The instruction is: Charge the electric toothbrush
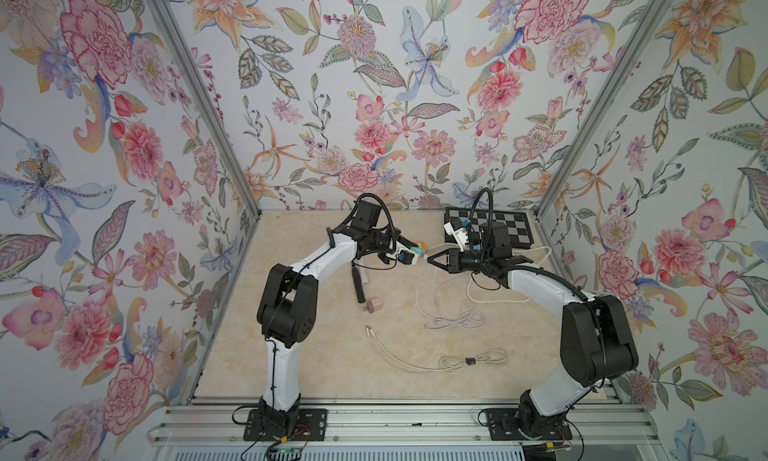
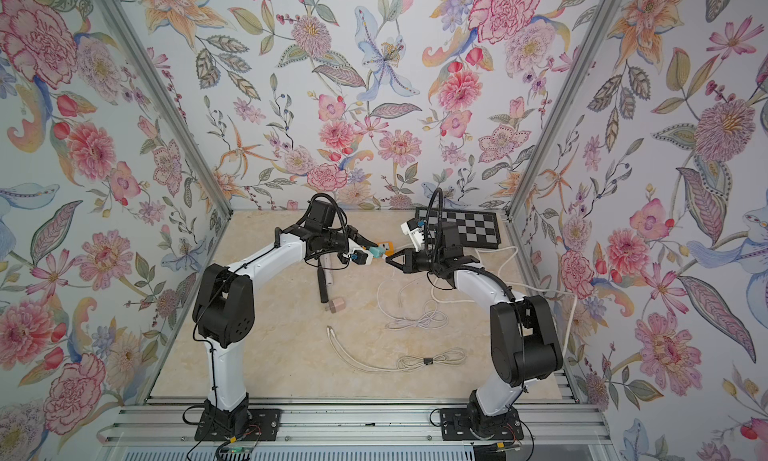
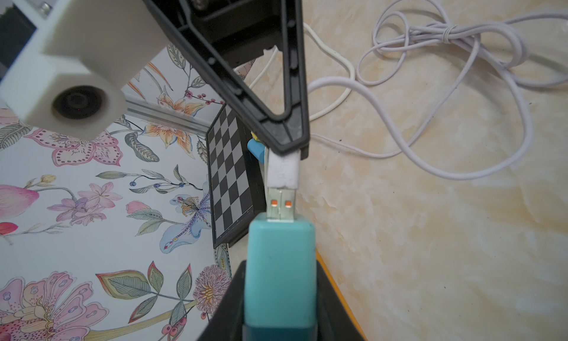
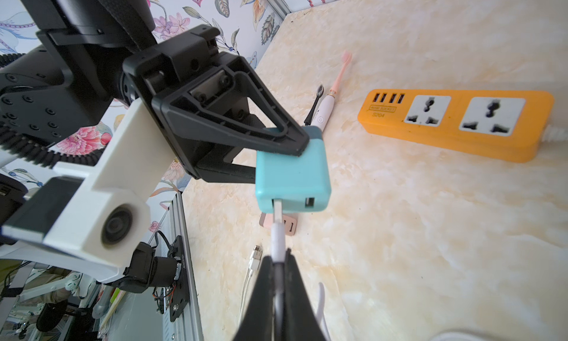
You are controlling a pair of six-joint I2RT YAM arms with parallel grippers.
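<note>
A teal charger [image 3: 280, 264] is held up above the table, with my left gripper [image 1: 414, 253] shut on it. My right gripper [image 2: 392, 258] faces it, shut on a white USB plug [image 3: 282, 169]. The plug's metal tip is at the charger's port face, partly showing in the left wrist view; how far in it is, I cannot tell. The toothbrush [image 4: 325, 109] lies on the table beside a dark brush [image 4: 313, 104], at the left in the top views. A pink plug [image 1: 373, 304] lies near them.
An orange power strip [image 4: 449, 145] lies behind the grippers, near a checkerboard [image 2: 472, 227]. White cables [image 1: 456, 321] are coiled on the middle and right of the table. Another cable [image 2: 432, 361] lies at the front. The left side of the table is otherwise clear.
</note>
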